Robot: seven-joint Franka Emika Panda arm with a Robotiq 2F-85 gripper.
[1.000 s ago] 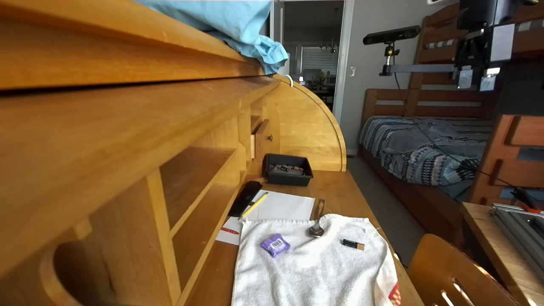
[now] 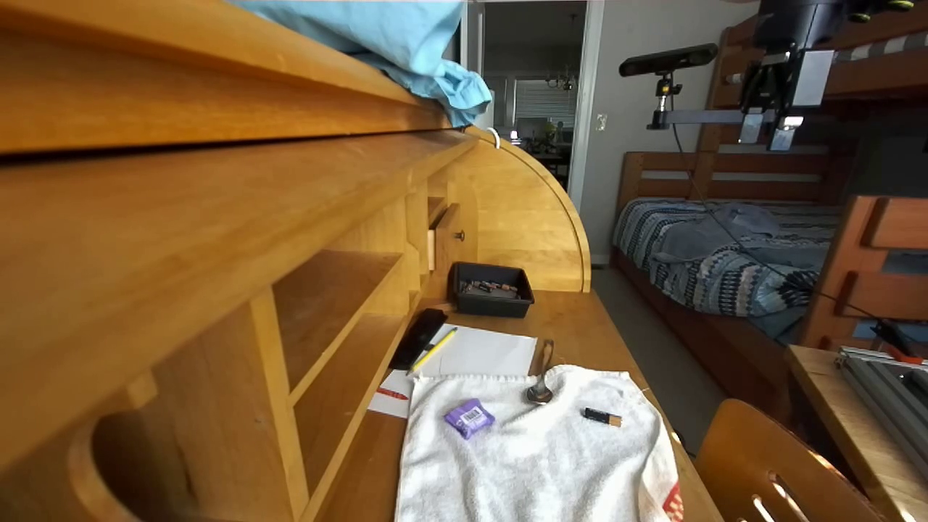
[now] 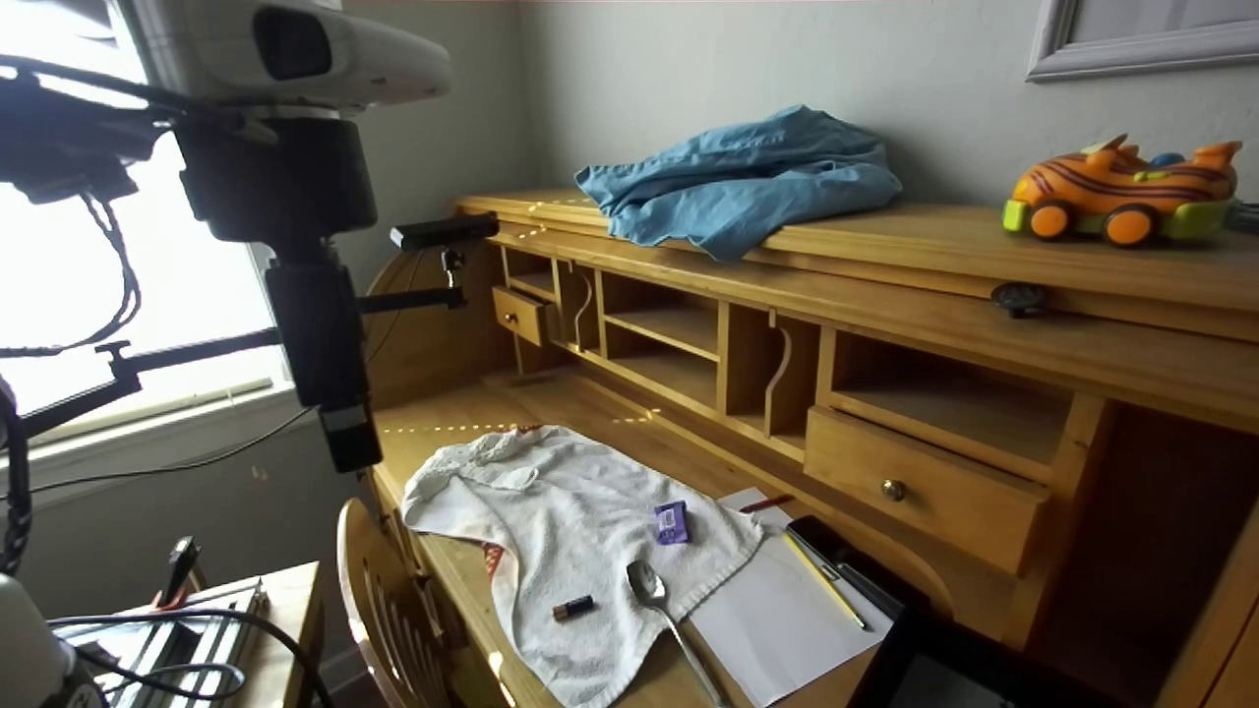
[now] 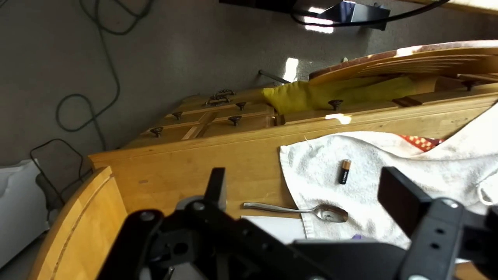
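Observation:
High above the desk's front side, my gripper stands open, its two dark fingers wide apart with nothing held between them. Below it in the wrist view, a black and copper battery (image 4: 344, 172) lies on the white towel (image 4: 317, 154). A metal spoon (image 4: 331, 213) rests with its bowl on the towel and its handle off the edge. The purple packet (image 2: 470, 418) sits on the towel nearer the shelves; only a sliver of it shows in the wrist view. In exterior view 1 the gripper (image 2: 767, 139) is at the upper right, well clear of everything on the desk.
A black tray (image 2: 491, 303) with small items stands at the desk's far end. White paper (image 2: 487, 351), a yellow pencil (image 2: 432, 351) and a black case (image 2: 419, 338) lie beyond the towel. Shelves line the back; a wooden chair (image 2: 774, 461) is at the front edge.
My gripper has shifted left in exterior view 1. The objects on the desk have not moved.

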